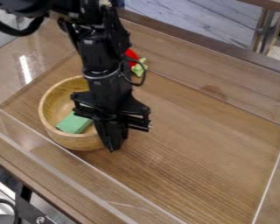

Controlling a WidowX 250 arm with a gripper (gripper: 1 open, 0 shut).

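Observation:
My black gripper [113, 131] hangs low over the right part of a wooden bowl [52, 105], its fingers shut with nothing visible between them. A pale green block [74, 123] lies inside the bowl, left of the fingers. The arm hides part of the bowl's back and right side, and whether the fingertips touch the bowl is hard to tell.
Behind the arm, a small red and green object [136, 64] is partly hidden. The wooden tabletop [206, 157] is clear to the right, with a raised back edge. A black cable or frame shows at the lower left.

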